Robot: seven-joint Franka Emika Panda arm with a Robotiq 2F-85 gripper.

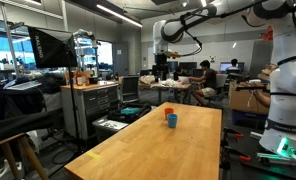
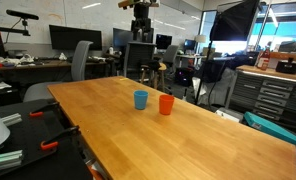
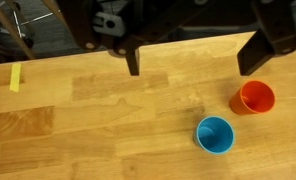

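Observation:
A blue cup (image 1: 172, 120) and an orange-red cup (image 1: 169, 112) stand upright, close together, on the wooden table. Exterior view 2 shows the blue cup (image 2: 140, 99) to the left of the orange cup (image 2: 166, 104), with a small gap. My gripper (image 1: 162, 70) is high above them, open. From the wrist, the fingers of the gripper are wide apart with only bare tabletop between them. The orange cup (image 3: 250, 97) and the blue cup (image 3: 215, 135) appear below and to the right, both looking empty.
Most of the table (image 1: 138, 155) is bare wood. A yellow strip (image 3: 15, 76) lies toward the left in the wrist view. A dark light panel on a stand (image 1: 52, 47) rises beside the table, and a tool cabinet (image 2: 269, 92) is behind it.

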